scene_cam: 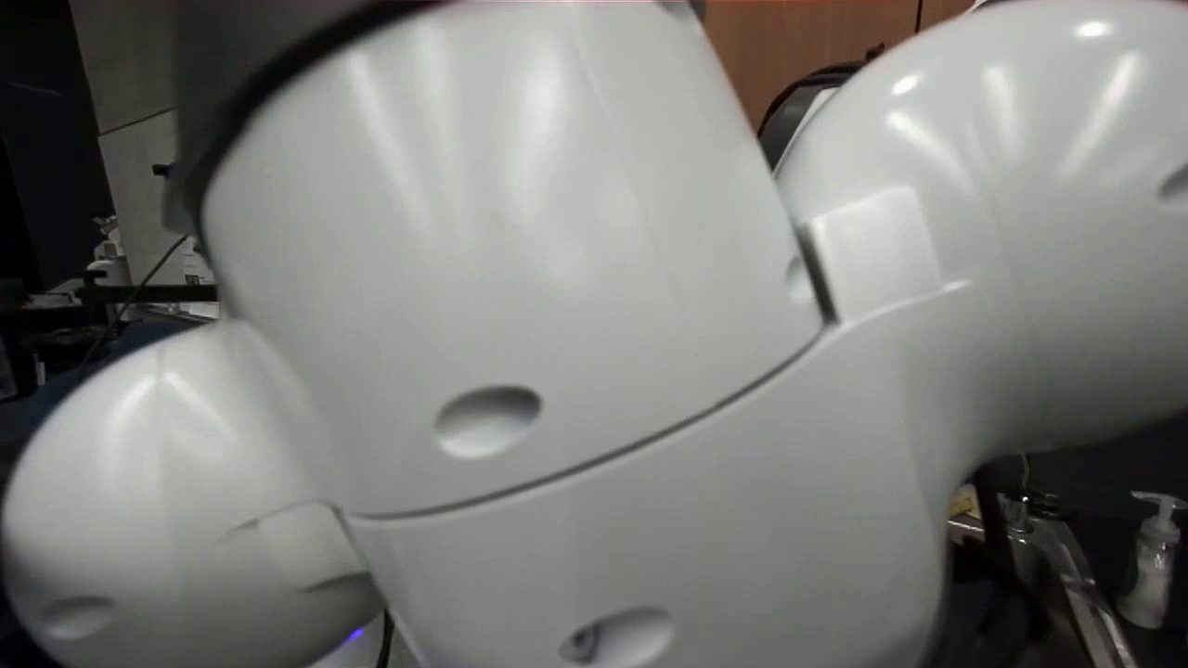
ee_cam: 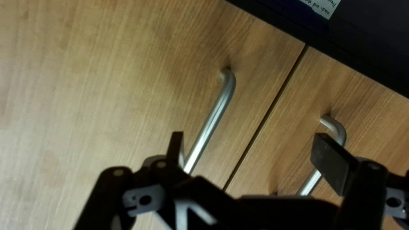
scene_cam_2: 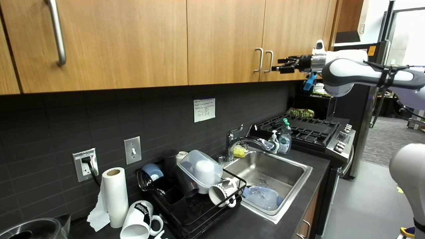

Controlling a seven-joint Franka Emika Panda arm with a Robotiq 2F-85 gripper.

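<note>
In the wrist view my gripper stands open, its two fingers wide apart and nothing held between them. Past the fingertips are two metal cabinet handles: the left handle (ee_cam: pixel 211 124) runs down behind the left finger, and the right handle (ee_cam: pixel 334 128) is partly hidden by the right finger. The seam between the wooden doors shows between the two fingers. From the second exterior view, the gripper (scene_cam_2: pixel 277 65) is level with the paired handles (scene_cam_2: pixel 259 59) of the upper cabinet (scene_cam_2: pixel 225 39), close to them. Whether a finger touches a handle, I cannot tell.
Below the cabinets are a sink (scene_cam_2: pixel 293 165), a dish rack (scene_cam_2: pixel 191 227) with dishes, a paper towel roll (scene_cam_2: pixel 116 199) and a stove (scene_cam_2: pixel 306 129). Soap bottles (scene_cam_2: pixel 285 139) stand beside the sink. My arm (scene_cam: pixel 535 278) blocks most of the first exterior view.
</note>
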